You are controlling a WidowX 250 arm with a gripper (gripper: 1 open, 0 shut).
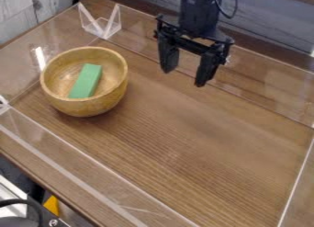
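A black robot gripper (190,65) hangs over the back middle of the wooden table (196,148), open, with two spread fingers and nothing visible between them. To its left, a tan bowl (108,105) holds a green block (86,82). The gripper is apart from the bowl, to its right.
A clear plastic V-shaped object (101,21) stands at the back left. Cables and a dark object with some yellow (25,214) lie off the table's lower left edge. The middle and right of the table are clear.
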